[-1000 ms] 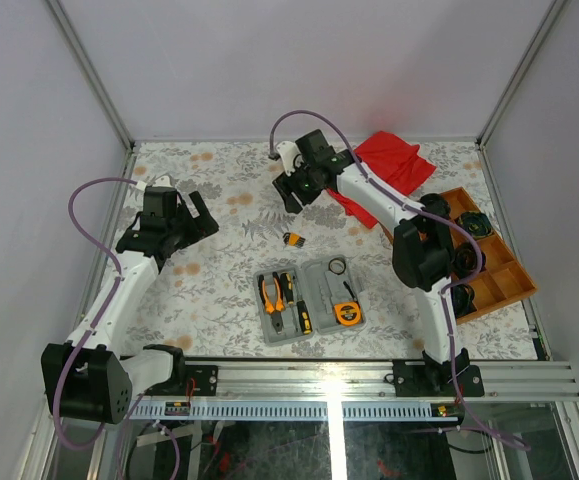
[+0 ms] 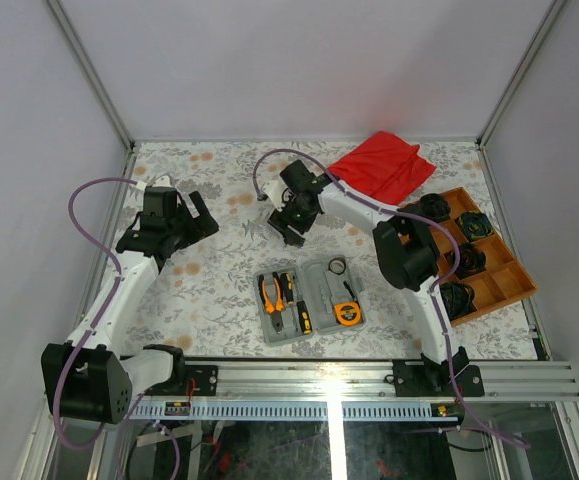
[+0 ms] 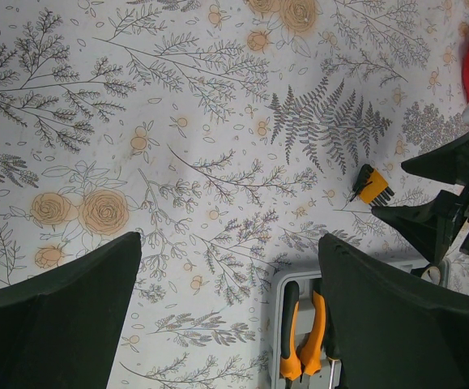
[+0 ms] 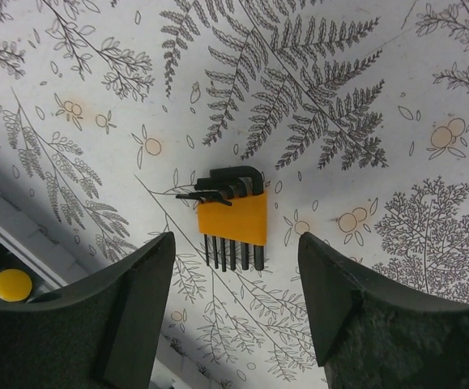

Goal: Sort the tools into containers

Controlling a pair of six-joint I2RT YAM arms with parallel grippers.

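Note:
An orange hex key set [image 4: 234, 219] with black keys lies on the patterned tabletop, just ahead of and between the spread fingers of my right gripper, which stands open. The left wrist view shows the same hex key set [image 3: 373, 186] near the right fingertips [image 3: 416, 225]. The grey tool case [image 2: 309, 300] lies open, holding pliers [image 2: 272, 294], screwdrivers and an orange tape measure [image 2: 348, 313]. At the upper left, my left gripper [image 2: 203, 215] is open and empty above the table. A wooden box [image 2: 510, 280] with coiled black cables stands at the right.
A red cloth [image 2: 383, 165] lies at the back right, behind the right arm. The table's left and middle back are bare. The tool case's edge [image 4: 23, 243] runs close to the right gripper's left side.
My right gripper has moved down and toward the front, from behind the hex key set to over it, hiding it in the top view. The left arm is unmoved.

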